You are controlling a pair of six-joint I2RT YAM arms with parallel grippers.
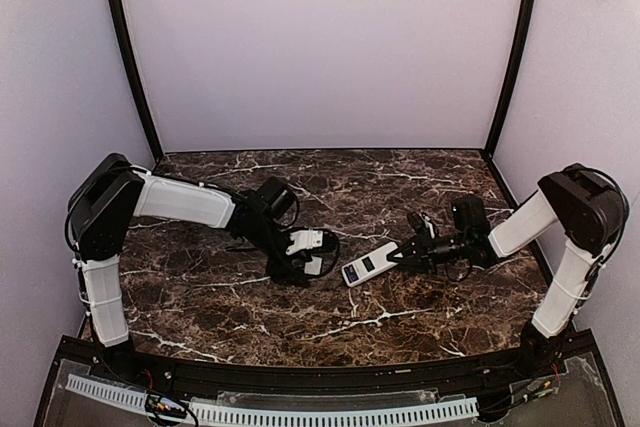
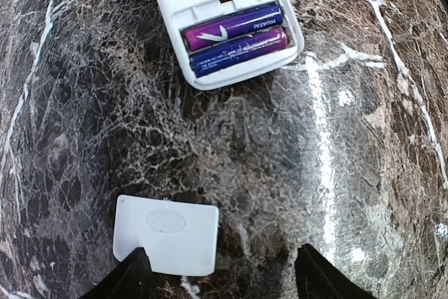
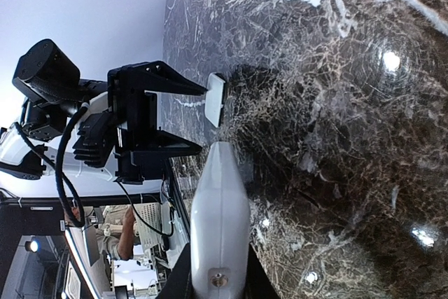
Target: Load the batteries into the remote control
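The white remote (image 1: 367,264) has its battery compartment uncovered, with two purple-blue batteries (image 2: 234,38) lying side by side inside. My right gripper (image 1: 405,252) is shut on the remote's end; in the right wrist view the remote (image 3: 218,215) fills the lower middle. The loose white battery cover (image 2: 166,232) lies on the marble below the remote. My left gripper is part open just over the cover, its fingertips at the lower edge of the left wrist view, one either side of the cover's lower right area, with nothing seen held.
The dark marble table (image 1: 250,327) is clear around both arms, with walls at the back and sides and a railed front edge.
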